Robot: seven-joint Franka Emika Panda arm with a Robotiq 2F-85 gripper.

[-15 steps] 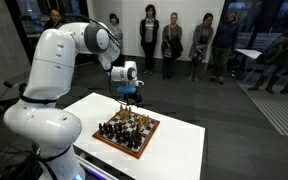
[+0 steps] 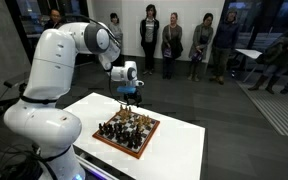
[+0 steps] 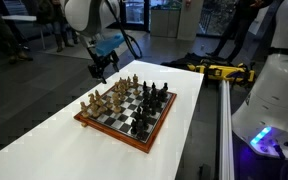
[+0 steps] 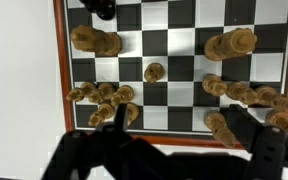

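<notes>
A chessboard (image 2: pixel 130 148) with a brown border lies on the white table, its dark pieces (image 2: pixel 122 134) on the side near the arm's base in exterior view 1. Light wooden pieces (image 3: pixel 94 105) stand along the opposite side. My gripper is open above the light pieces' side. In the wrist view its dark fingers (image 4: pixel 112 145) show at the bottom left and bottom right, and no piece is held between them. One pawn (image 4: pixel 154 72) stands by itself near the middle of that view, with a taller light piece (image 4: pixel 96 41) to its left.
Around the board the white table (image 2: pixel 174 150) is clear. Several people stand along the back wall in exterior view 1. A yellow object (image 3: pixel 224 72) lies on the floor beyond the table in exterior view 2.
</notes>
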